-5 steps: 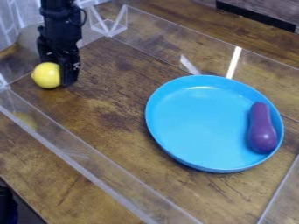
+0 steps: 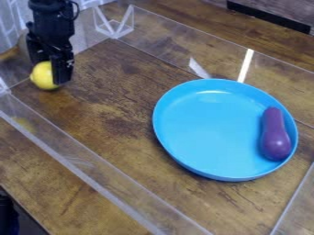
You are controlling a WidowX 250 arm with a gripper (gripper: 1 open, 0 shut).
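Observation:
My black gripper (image 2: 50,57) is at the upper left, pointing down just above a yellow round object (image 2: 47,77) on the wooden table by the clear left wall. The gripper is open, and its lower part partly overlaps the top of the yellow object; whether they touch is unclear. On the right, a light blue plate (image 2: 203,128) holds a purple eggplant (image 2: 276,135) near its right rim.
Clear plastic walls edge the work area at left, front and back. The wooden table (image 2: 110,115) is bare between the yellow object and the plate.
My gripper has shifted leftward over the last second, staying close above the yellow object. The plate and eggplant are unchanged.

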